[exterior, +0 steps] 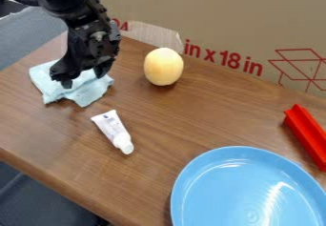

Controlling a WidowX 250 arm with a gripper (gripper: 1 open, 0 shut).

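Observation:
My black gripper [79, 71] reaches down from the upper left over a pale blue folded cloth [88, 91] at the table's left, its dark fingers low over or on the fabric and apart. Whether they touch the cloth is hard to tell.
A yellow egg-shaped object [163, 66] stands right of the cloth. A white tube [112, 131] lies mid-table, a blue plate [246, 196] at the lower right, a red bar [306, 136] at the right edge. Cardboard [235, 20] backs the table; its centre is otherwise clear.

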